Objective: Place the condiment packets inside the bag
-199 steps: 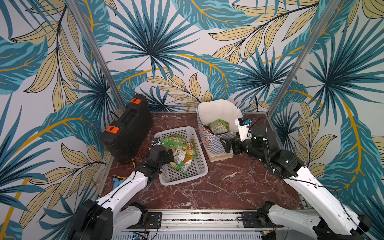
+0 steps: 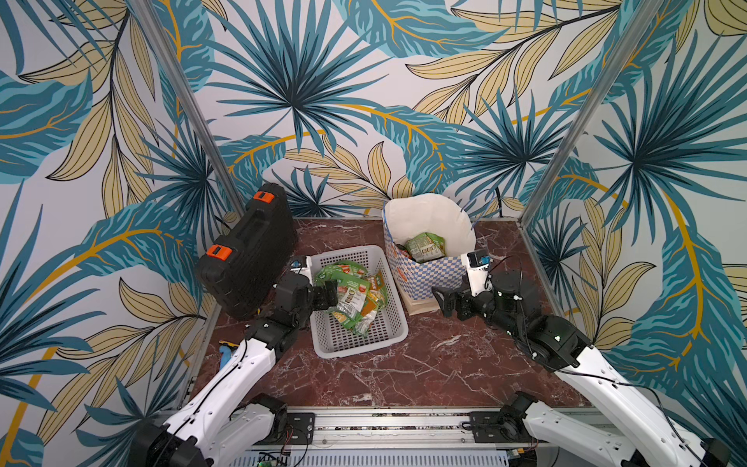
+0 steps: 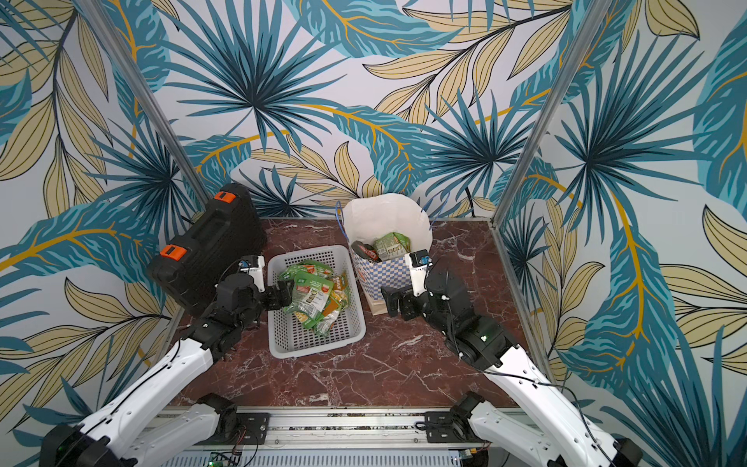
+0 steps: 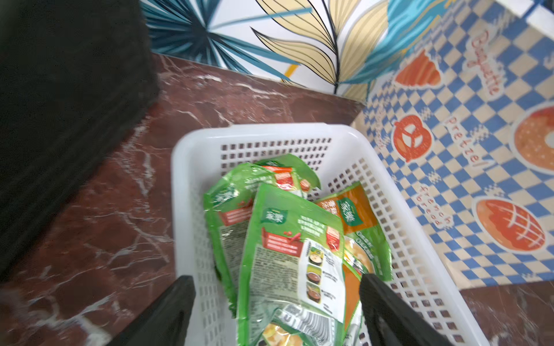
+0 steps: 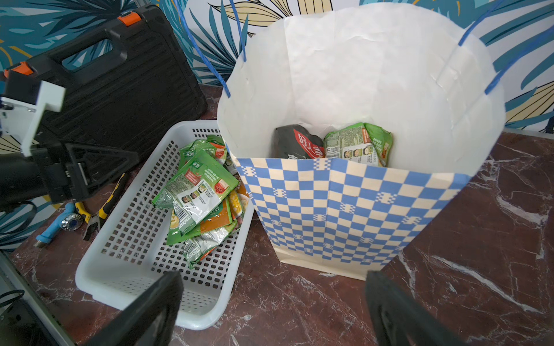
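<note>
Green and orange condiment packets (image 4: 291,265) lie piled in a white perforated basket (image 5: 98,276). My left gripper is over the pile, open, its fingers either side of the top packet with nothing held. The blue-checked paper bag (image 5: 340,213) stands right of the basket, holding a green packet (image 5: 352,147) and a dark one with a red label (image 5: 297,144). My right gripper stands open and empty in front of the bag, at its lower right in the top views.
A black case (image 2: 245,257) stands left of the basket, with tools (image 5: 60,227) near it. Bare marble table (image 2: 459,373) shows at the front and right.
My left arm has shifted over the basket, its gripper slightly higher than about a second ago. My right gripper has moved slightly toward the front compared with one second ago.
</note>
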